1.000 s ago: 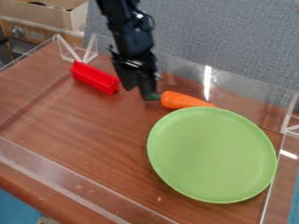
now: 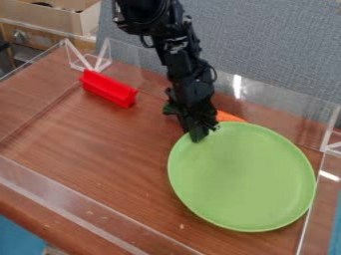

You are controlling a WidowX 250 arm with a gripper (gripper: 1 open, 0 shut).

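Note:
A black gripper (image 2: pixel 194 127) at the end of the arm is down at the upper-left rim of a large green plate (image 2: pixel 242 181), its tip in front of an orange carrot (image 2: pixel 229 119) that it partly hides. The gripper looks shut; whether anything thin is between its fingers cannot be seen. A red angular block (image 2: pixel 110 89) lies on the wooden surface to the left.
The wooden surface (image 2: pixel 94 159) is otherwise clear at left and centre. Clear edging runs along its sides, with white brackets (image 2: pixel 88 55) at the back left. A cardboard box (image 2: pixel 47 15) stands beyond, and a grey wall (image 2: pixel 280 50) is behind.
The arm has come down and to the right, from above the area beside the carrot to the plate's upper-left rim, now covering part of the carrot.

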